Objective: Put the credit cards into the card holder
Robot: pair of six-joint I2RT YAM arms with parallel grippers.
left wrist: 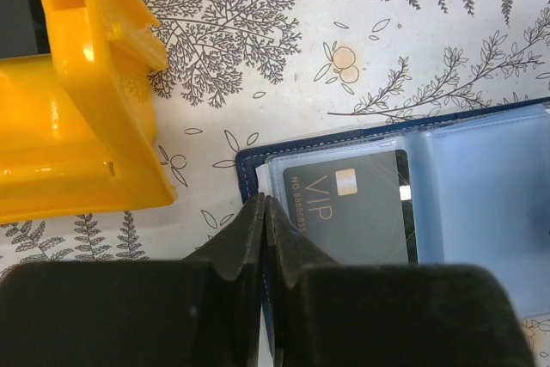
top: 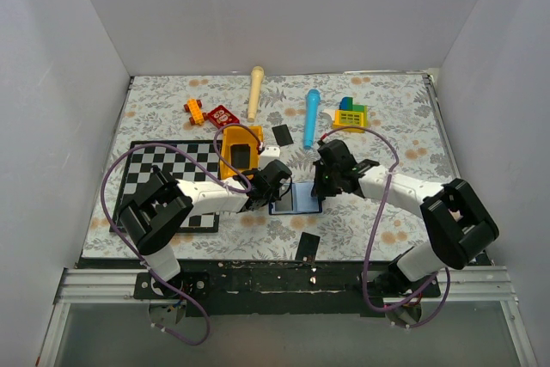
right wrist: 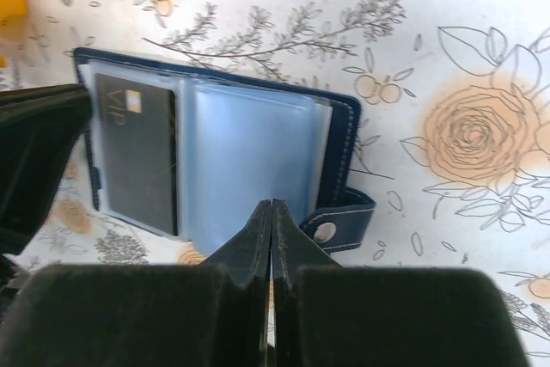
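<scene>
The card holder (top: 307,198) lies spread open on the table, navy-edged with clear blue sleeves. In its left sleeve sits a dark VIP card (right wrist: 137,150), its right edge at the sleeve's inner opening. The right sleeve (right wrist: 245,156) shows no card. At the holder's left border, my left gripper is shut, with nothing showing between its fingers. My right gripper is shut over the lower right of the right sleeve, near the snap strap (right wrist: 339,223), and nothing shows between its fingertips. Other dark cards lie at the holder's far side (top: 282,135) and near the front edge (top: 307,247).
Left of the holder stands a yellow basket (left wrist: 112,126) with something dark in it. A checkerboard (top: 142,180) lies farther left. Two toy microphones, cream (top: 256,92) and blue (top: 311,118), lie behind. Right of the holder, the table is mostly clear apart from my arm.
</scene>
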